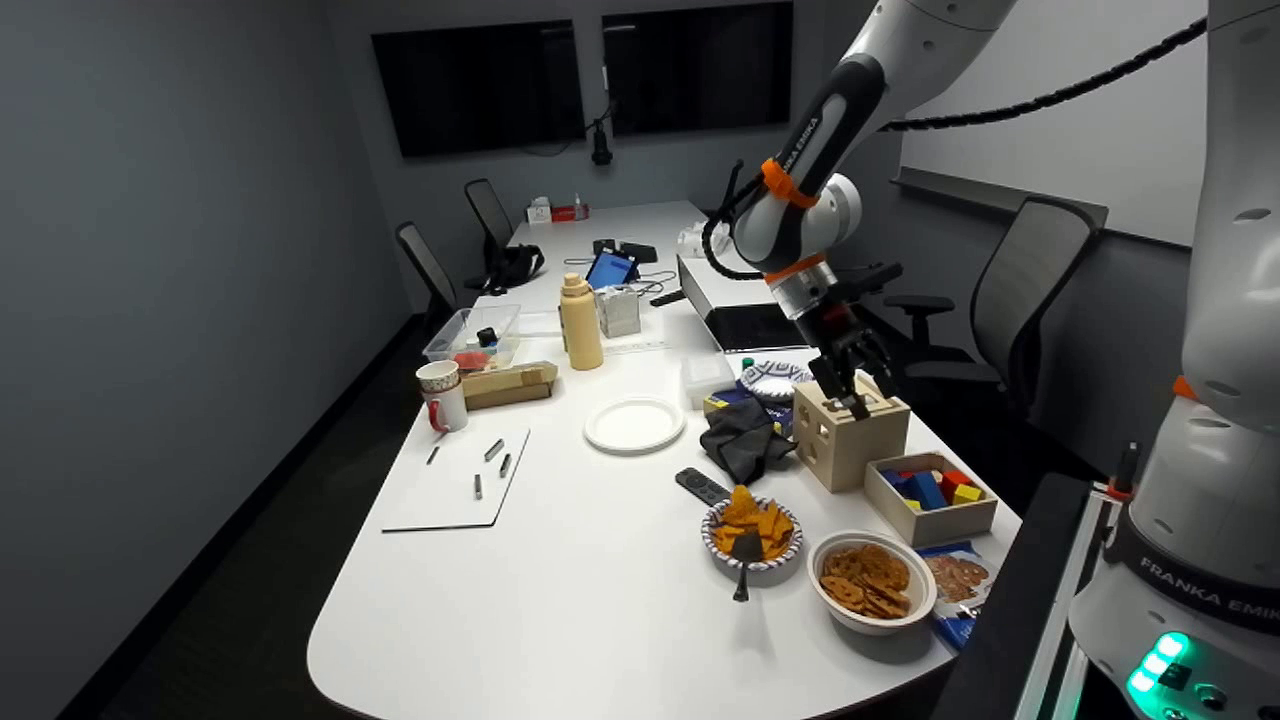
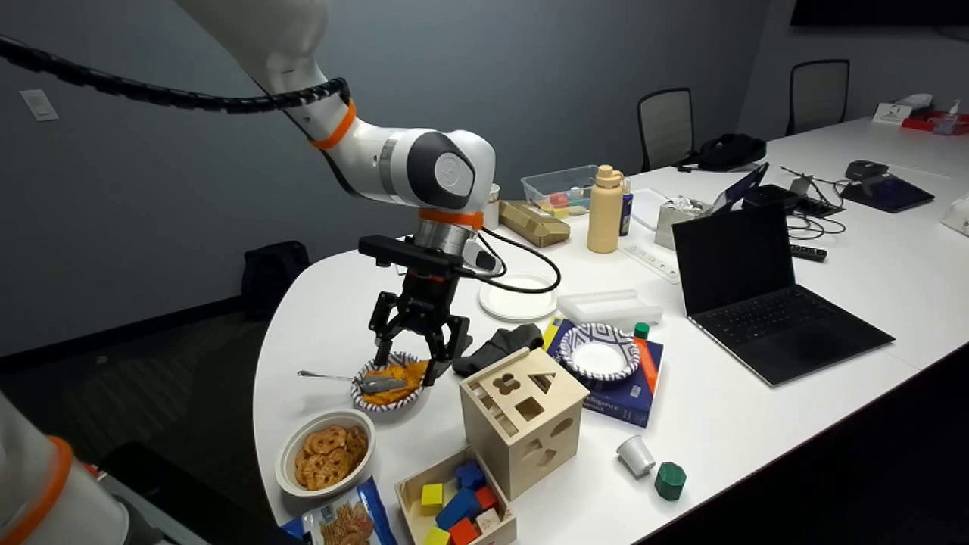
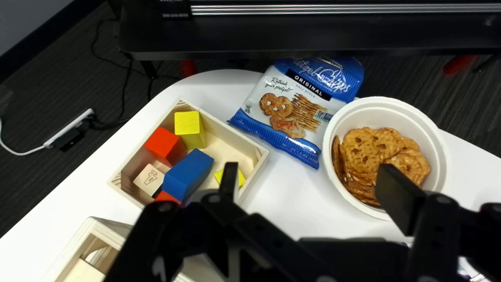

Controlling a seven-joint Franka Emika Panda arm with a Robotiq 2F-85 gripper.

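My gripper (image 2: 406,365) stands open above the table, with nothing between its fingers. In the wrist view its two fingers (image 3: 397,197) are spread wide over the tabletop. A small wooden tray (image 1: 954,526) holds several coloured blocks, among them a blue block (image 3: 188,174) and a yellow block (image 3: 190,128). Behind the tray stands the wooden shape-sorter box (image 2: 522,413), holes on its top and side. A white bowl of pretzel chips (image 3: 380,162) sits beside a blue pretzel bag (image 3: 300,112). A patterned bowl (image 1: 752,536) holds orange chips, and a spatula (image 1: 743,556) rests on it.
A dark cloth (image 1: 746,439), a remote (image 1: 702,486) and an empty white plate (image 1: 633,425) lie mid-table. A patterned plate (image 2: 599,351) rests on a blue book (image 2: 622,397). The laptop (image 2: 781,304) stands open farther back. Clear tabletop lies at the front left in exterior view 1.
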